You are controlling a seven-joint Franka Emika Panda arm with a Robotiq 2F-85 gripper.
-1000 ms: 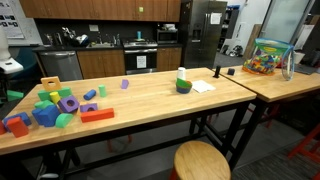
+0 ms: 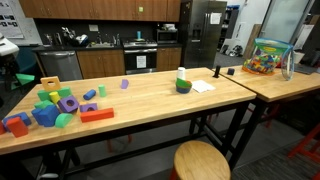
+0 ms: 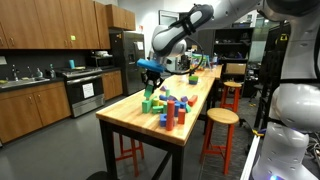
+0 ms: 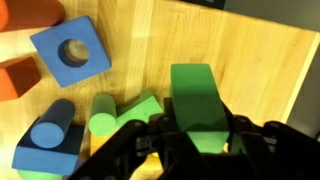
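Observation:
A green block sits between the black fingers of my gripper, which is shut on it, in the wrist view. The block's long face points toward the camera, above the wooden table. In exterior view 1 the gripper is at the far left edge, partly cut off, with the green block beside it above the table's left end. On the table under it lie a blue block with a round hole, a green cylinder, a blue cylinder and orange-red blocks.
More coloured blocks crowd the table's left end, among them a purple ring and a red bar. A dark bowl stands farther right; the table between is mostly bare. The robot arm reaches over the table in exterior view 2.
At the left edge of exterior view 1 the arm and the green block in its gripper have risen. The blocks on the table look unmoved.

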